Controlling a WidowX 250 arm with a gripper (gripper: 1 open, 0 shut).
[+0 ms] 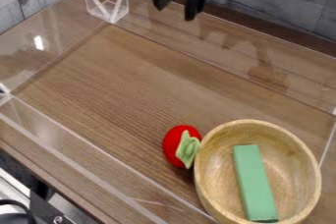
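A wooden bowl (284,140) sits at the lower right of the table with a green bar (253,182) lying inside it. A red object with a green top (178,147), like a strawberry or tomato, rests just left of the bowl. At the top centre, my black gripper (176,0) hangs over the back of the table, far from both; it is small and dark, with nothing visible between its fingers.
A small clear wire-like stand (108,6) stands at the back left. The middle of the wooden table (144,81) is clear. A wall runs along the back edge.
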